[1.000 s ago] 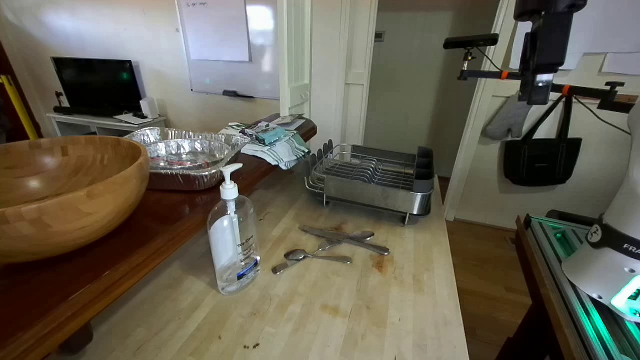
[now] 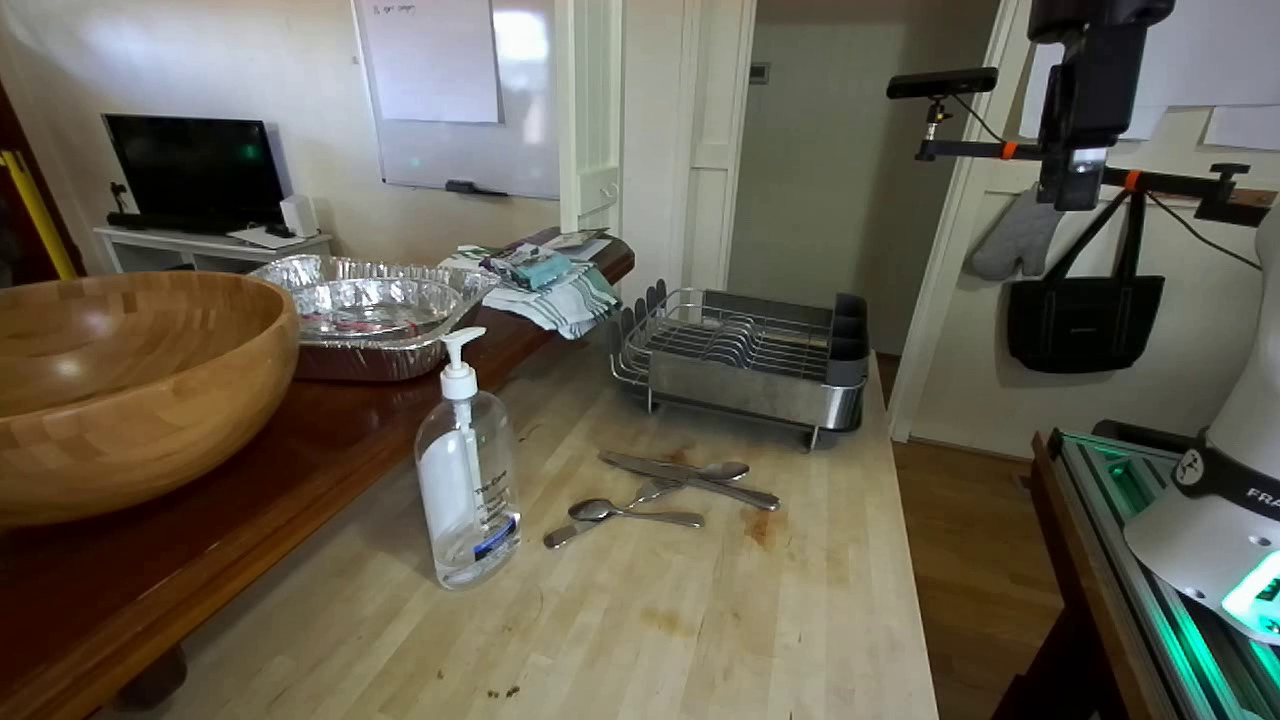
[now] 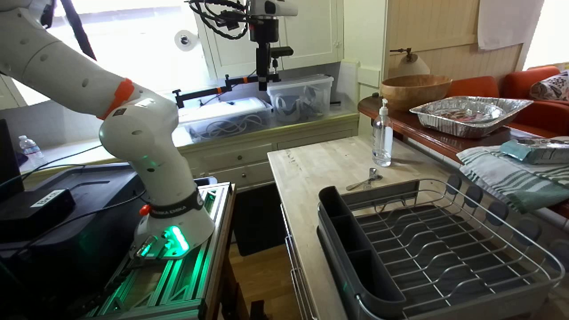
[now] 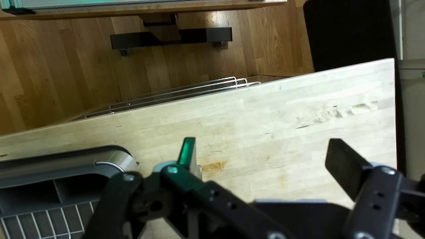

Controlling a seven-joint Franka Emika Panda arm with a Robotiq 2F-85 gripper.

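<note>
High above the counter's edge hangs my gripper, its two black fingers (image 4: 345,167) wide apart in the wrist view. Only counter surface shows between them, so it is open and empty. Several pieces of silver cutlery lie loosely crossed on the wooden counter, among them a knife (image 2: 734,488) and a spoon (image 2: 648,516) in exterior view 1. Behind this cutlery stands a grey dish rack (image 2: 734,386), empty, with a dark compartmented caddy (image 3: 360,250) along one side. In the wrist view my gripper's body hides most of the cutlery.
A clear pump bottle (image 2: 468,504) stands upright beside the cutlery. On the adjoining dark table are a wooden bowl (image 2: 156,396), foil trays (image 2: 408,356) and a striped towel (image 2: 558,306). The counter's (image 2: 720,636) near part is clear.
</note>
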